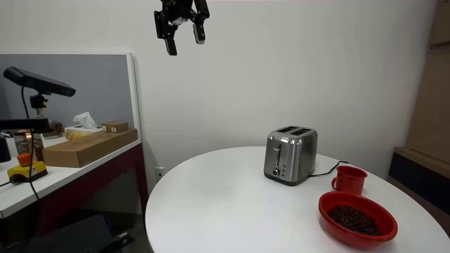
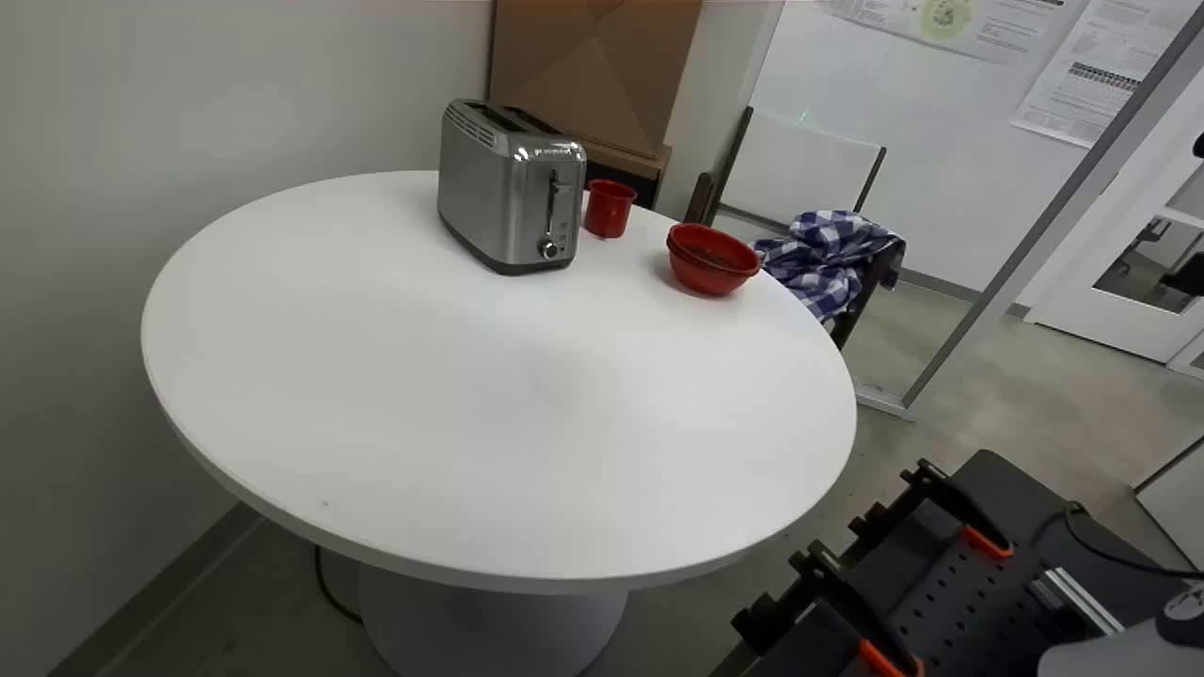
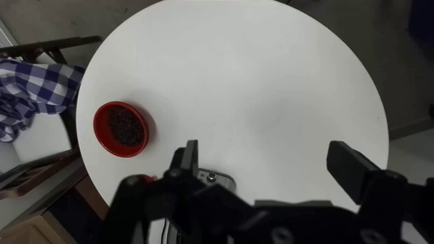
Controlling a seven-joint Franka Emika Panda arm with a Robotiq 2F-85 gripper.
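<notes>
High above the round white table (image 1: 219,206), my gripper (image 1: 186,48) hangs open with nothing between its fingers. In the wrist view the gripper spans wide over bare tabletop. A silver two-slot toaster (image 1: 291,156) stands upright toward the back of the table; its slots look empty in exterior view 1. To its right is a red mug (image 1: 351,180), and nearer the edge sits a red bowl (image 1: 356,219) holding dark beans (image 1: 356,220). From the wrist camera, the bowl (image 3: 120,129) shows whole, while my gripper hides most of the toaster (image 3: 217,179) and mug.
The toaster's black cord (image 1: 329,170) runs behind the mug. A blue checked cloth (image 2: 830,254) lies over a chair by the table. Off to the left, a side desk carries a cardboard box (image 1: 88,147). The table's middle and left are clear.
</notes>
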